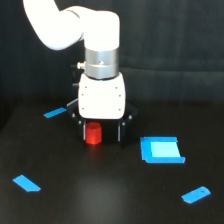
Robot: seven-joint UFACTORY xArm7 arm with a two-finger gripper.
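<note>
A small red block (93, 133) rests on the black tabletop below the white arm. My gripper (101, 132) points down over it, its dark fingers spread apart. The block appears between the two fingers, nearer the left one, with a gap on the right side. The gripper's white body comes down close over the block's top edge. Whether either finger touches the block cannot be made out.
To the right lies a blue-bordered square (162, 150) with a pale middle. Blue tape strips mark the surface at front left (26, 184), front right (196, 195) and back left (55, 112). The front middle is clear, with a dark curtain behind.
</note>
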